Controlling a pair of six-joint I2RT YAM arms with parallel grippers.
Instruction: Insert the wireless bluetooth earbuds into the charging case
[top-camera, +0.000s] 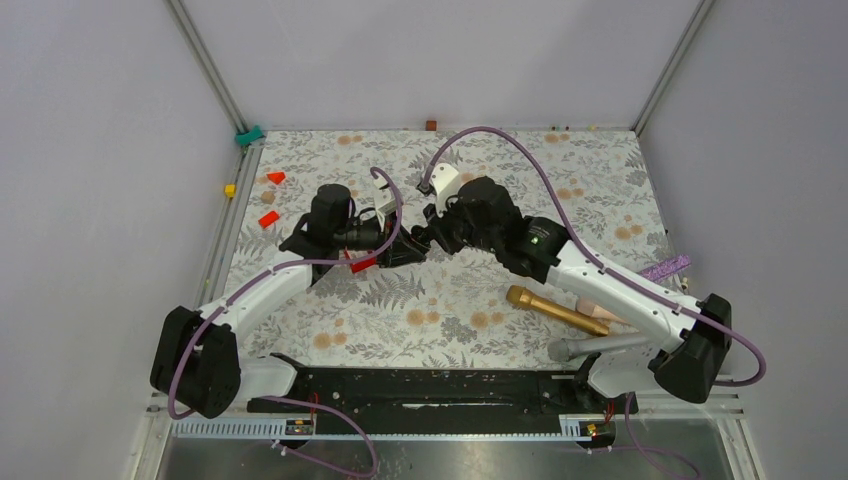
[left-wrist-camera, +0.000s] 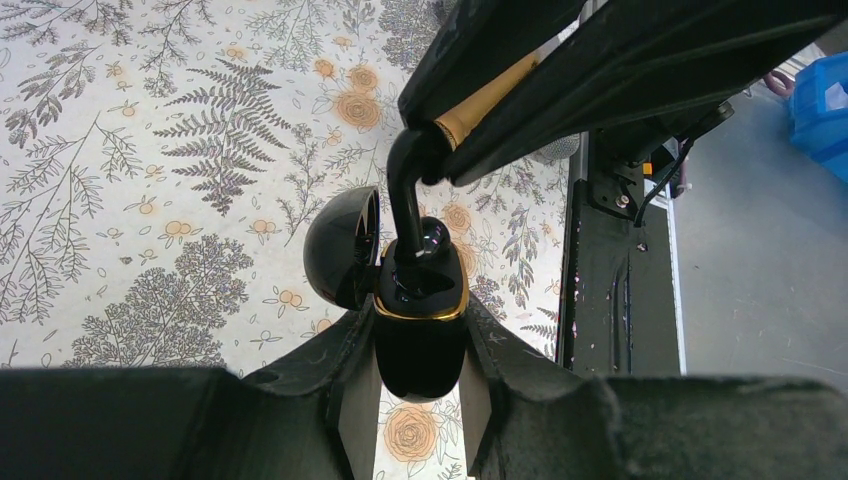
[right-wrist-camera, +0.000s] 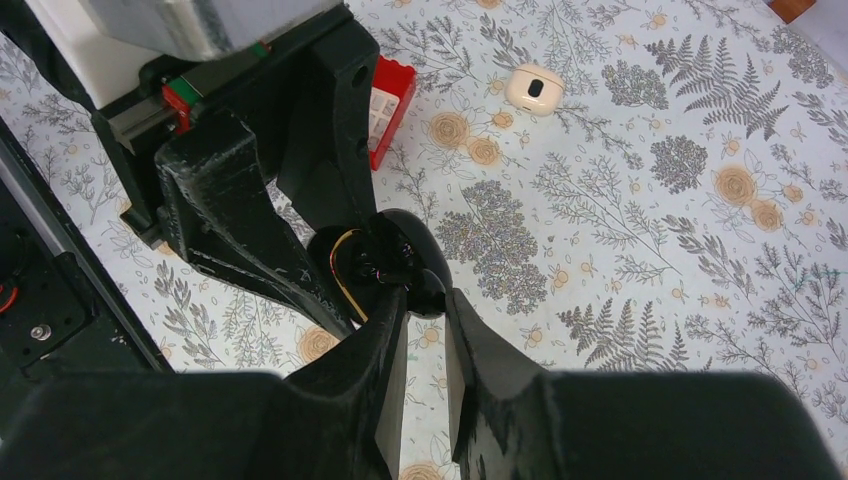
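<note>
In the left wrist view, my left gripper is shut on the black, gold-rimmed charging case (left-wrist-camera: 420, 355), whose lid (left-wrist-camera: 330, 250) stands open. My right gripper is shut on a black earbud (left-wrist-camera: 405, 200), its stem reaching down into the case's top. A rounded glossy piece, possibly the other earbud, shows just behind that stem; I cannot tell for sure. In the top view both grippers meet near the middle of the table.
A cream case (right-wrist-camera: 533, 92) and a red object (right-wrist-camera: 392, 105) lie on the table. Gold (top-camera: 550, 312), grey and purple cylinders lie at the right. The back of the patterned table is mostly clear.
</note>
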